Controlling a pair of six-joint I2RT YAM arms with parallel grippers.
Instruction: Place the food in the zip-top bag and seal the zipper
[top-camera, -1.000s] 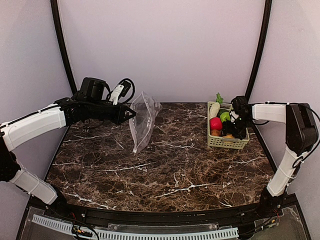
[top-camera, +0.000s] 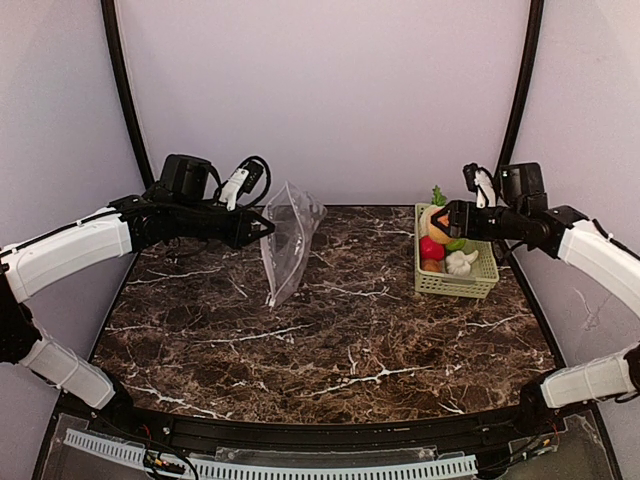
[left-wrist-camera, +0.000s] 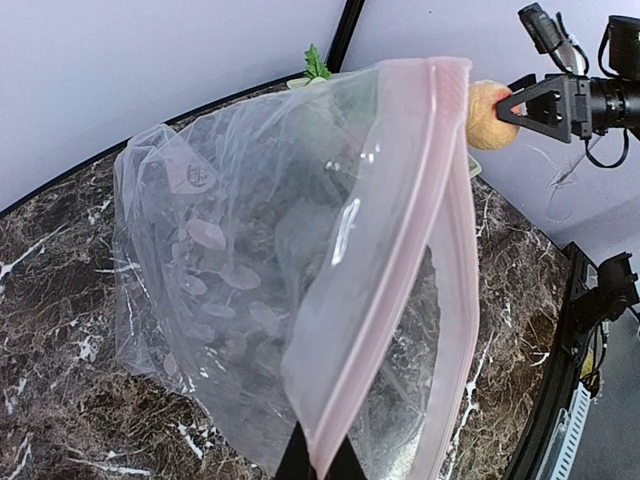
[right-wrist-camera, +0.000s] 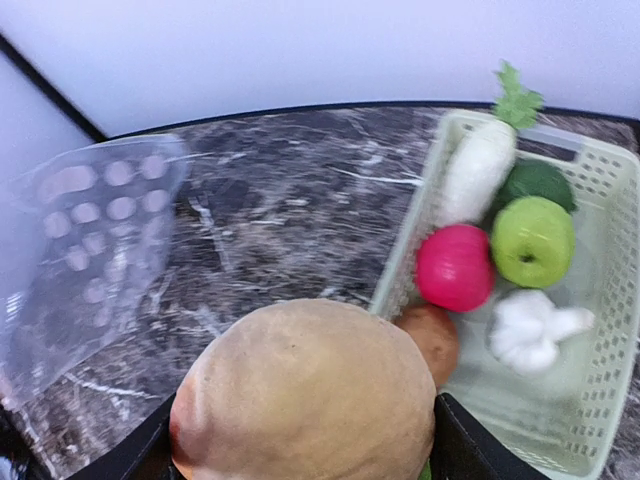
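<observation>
My left gripper (top-camera: 258, 228) is shut on the pink zipper edge of the clear bag (top-camera: 287, 252), which hangs with its mouth partly open. My right gripper (top-camera: 455, 221) is shut on a round peach-coloured food (right-wrist-camera: 300, 390) above the basket. In the green basket (top-camera: 450, 285) lie a white radish (right-wrist-camera: 470, 170), a red food (right-wrist-camera: 452, 262), a green apple (right-wrist-camera: 532, 242), a garlic bulb (right-wrist-camera: 535, 330), a brown egg-like food (right-wrist-camera: 430, 340) and a dark green item (right-wrist-camera: 535, 180).
The marble table (top-camera: 350, 340) is clear in the middle and front, between bag and basket. Walls stand at the back and both sides.
My right gripper has risen out of the basket, moving up and slightly left with the peach-coloured food. The left gripper and bag are nearly unchanged.
</observation>
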